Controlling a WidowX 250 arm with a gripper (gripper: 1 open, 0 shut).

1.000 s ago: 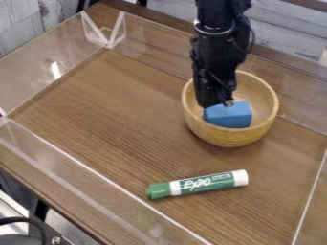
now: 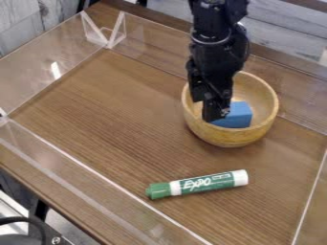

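Observation:
My black gripper [image 2: 207,100] hangs from the top of the view, open, over the left part of a round yellow bowl [image 2: 251,132]. A blue block [image 2: 234,118] lies inside the bowl, just right of the fingers. A green EXPO marker [image 2: 193,186] lies on the wooden table below the bowl.
The wooden table [image 2: 90,115] is clear on the left. Clear plastic rims border it, with a white tape-like shape at the top left. A black cable runs at the bottom left corner.
My gripper has moved slightly left and down, toward the bowl's left side. The bowl and marker look nearly unchanged.

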